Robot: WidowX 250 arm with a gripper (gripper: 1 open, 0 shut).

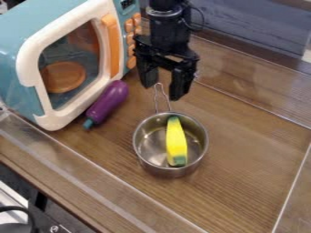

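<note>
The black gripper (163, 77) is open above the wire handle of a steel pot (153, 157), beside the toy microwave's right side, with nothing visible between its fingers. A yellow object with a green tip (175, 138), shaped like a corn cob or squash, lies in the pot. A purple eggplant (107, 102) lies left of the pot, next to the microwave.
A toy microwave (36, 59) with a clear front and an orange plate inside fills the upper left. The wooden table (243, 155) is clear to the right, with a grey wall (261, 23) at the back.
</note>
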